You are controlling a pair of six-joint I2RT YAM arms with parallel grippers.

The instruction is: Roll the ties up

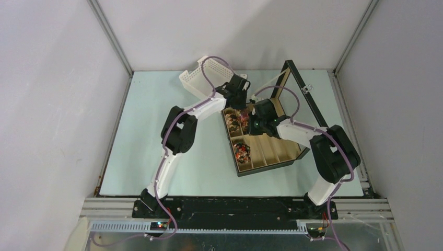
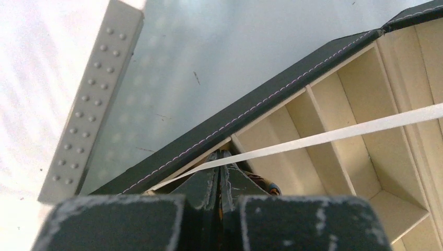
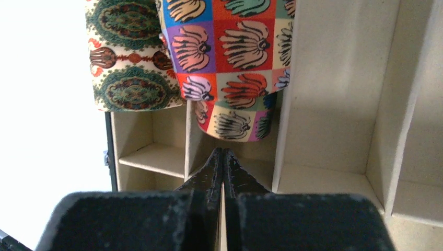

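A multicoloured square-patterned tie (image 3: 230, 57) sits rolled in one compartment of the divided box (image 1: 274, 164); its lower loop hangs inside that slot. Beside it is a cream and green patterned tie (image 3: 133, 57) in the adjoining compartment. Another rolled tie (image 1: 242, 152) occupies the near-left compartment. My right gripper is shut just beyond the multicoloured roll's lower end, nothing showing between its fingers. At the box's far edge my left gripper is also shut, with dark patterned cloth (image 2: 266, 184) partly hidden behind it. Whether any cloth is pinched there does not show.
The box lid (image 1: 305, 94) stands open on the right, with a pale ribbon (image 2: 334, 135) stretched across to the box. A white perforated basket (image 1: 192, 83) stands behind the box. Several compartments on the right are empty; the left table is clear.
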